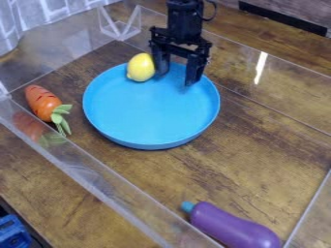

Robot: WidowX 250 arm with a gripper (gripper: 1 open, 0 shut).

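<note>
A blue round plate (150, 112) lies in the middle of the table. A yellow lemon-like object (139, 67) sits on its back left part. The black gripper (180, 62) is over the back of the plate, just right of the yellow object, with its fingers open and apart.
An orange carrot (46, 105) lies left of the plate and a purple eggplant (234, 227) at the front right. Clear barriers cross the table. Bare wood (116, 189) shows in front of the plate.
</note>
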